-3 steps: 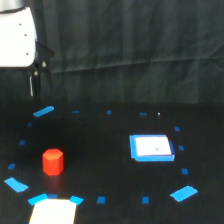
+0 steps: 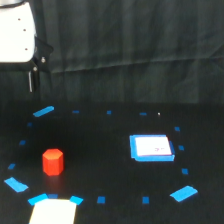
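A red hexagonal object (image 2: 53,161) stands on the black table at the left. To the right lies a blue-edged pad with a white top (image 2: 152,147). A pale cream square (image 2: 52,212) lies at the front left. My gripper (image 2: 32,82) hangs at the upper left beneath a white arm body, above the table and apart from the objects; its fingers are dark against the dark backdrop, so their state is unclear.
Blue tape marks (image 2: 183,193) dot the black table around the objects. A dark curtain fills the back. The middle of the table is clear.
The arm and gripper at the upper left have shifted very slightly upward. The objects on the table have not moved.
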